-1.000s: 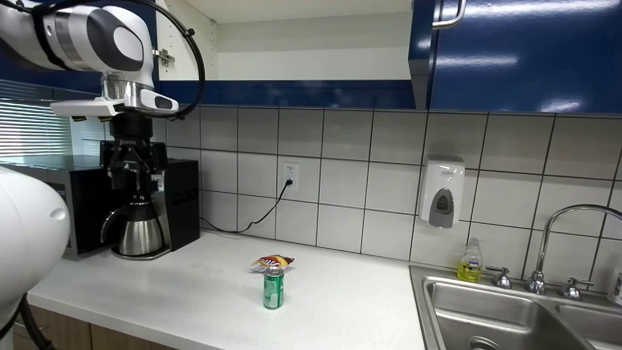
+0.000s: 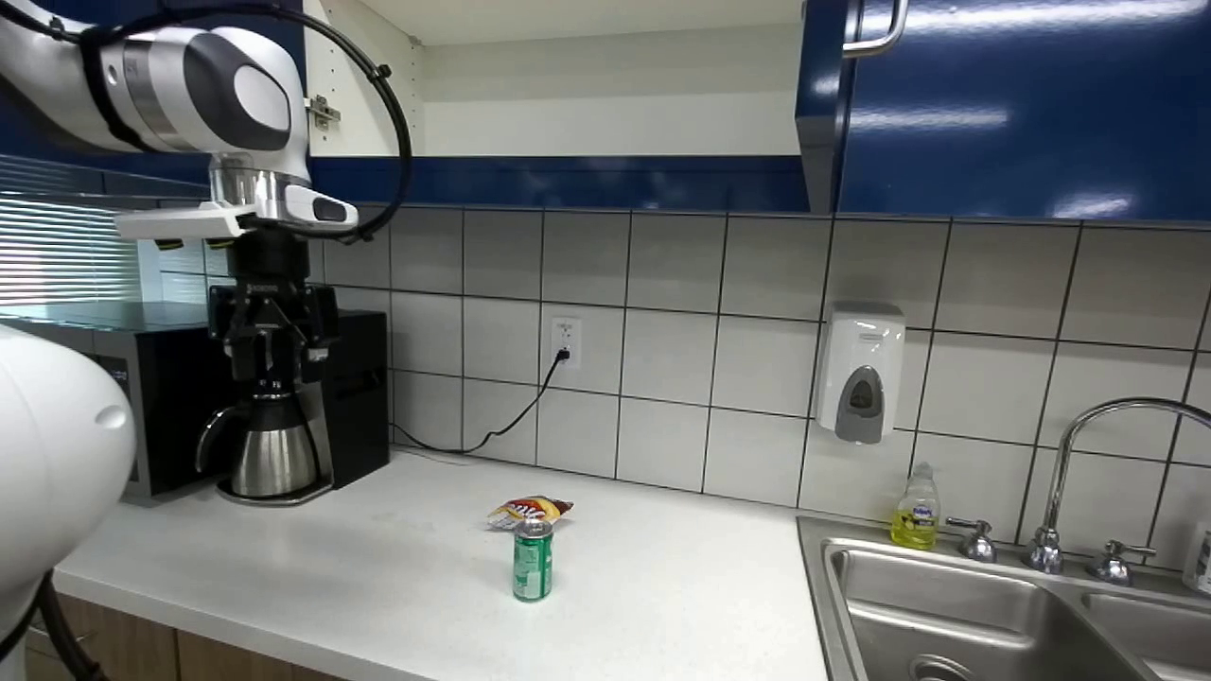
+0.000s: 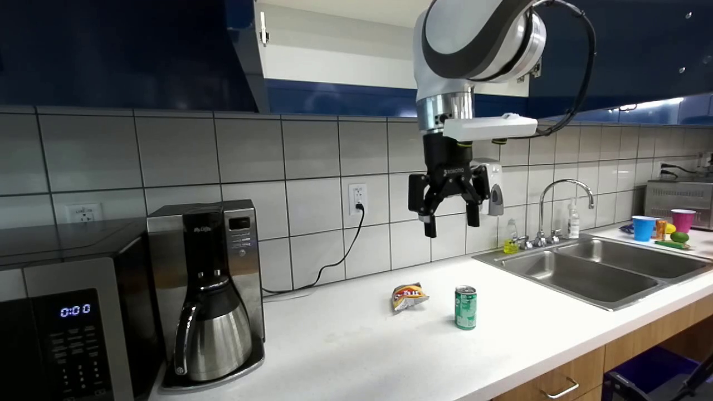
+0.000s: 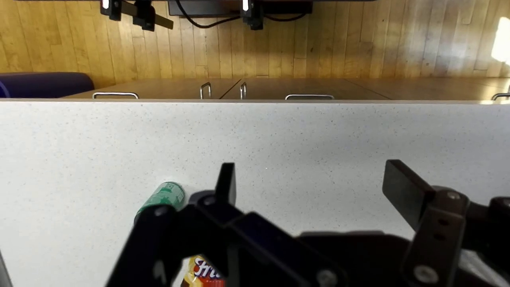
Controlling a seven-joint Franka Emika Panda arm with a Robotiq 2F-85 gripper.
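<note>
High over the counter hangs my gripper [image 3: 452, 230], pointing down. Its two fingers stand wide apart in the wrist view, where the gripper is open and only bare counter shows between the tips. Upright on the white counter is a green can [image 2: 533, 561], well below the gripper and apart from it; my gripper's linkage hides part of the can [image 4: 167, 195] in the wrist view. Just behind the can lies a small red and yellow snack bag [image 3: 409, 296], and only a strip of the bag [image 4: 201, 272] shows past the linkage in the wrist view.
A coffee maker with a steel carafe [image 3: 215, 334] and a microwave [image 3: 70, 321] fill one end of the counter. The sink [image 2: 942, 602] lies at the other. An empty cupboard shelf [image 2: 613, 96] is exposed above. Free counter surrounds the can and bag.
My arm and gripper have shifted slightly right and down in exterior view 1. The can and the snack bag have stayed in place.
</note>
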